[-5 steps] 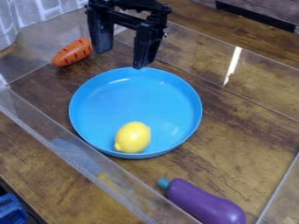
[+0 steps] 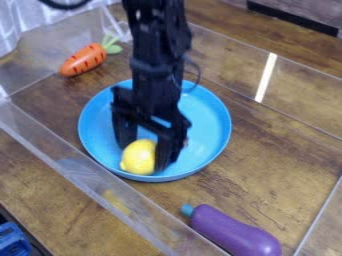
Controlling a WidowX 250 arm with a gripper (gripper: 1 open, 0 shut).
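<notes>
My black gripper is down inside the blue plate, open, its fingers around the yellow lemon near the plate's front. The gripper is blurred and hides part of the plate; whether the fingers touch the lemon I cannot tell.
An orange carrot lies at the back left, and a purple eggplant at the front right. A clear strip crosses the lower left. The wooden surface is bare to the right of the plate.
My gripper has come down from above the back of the plate to the lemon at its front. The lemon appears slightly further left than before.
</notes>
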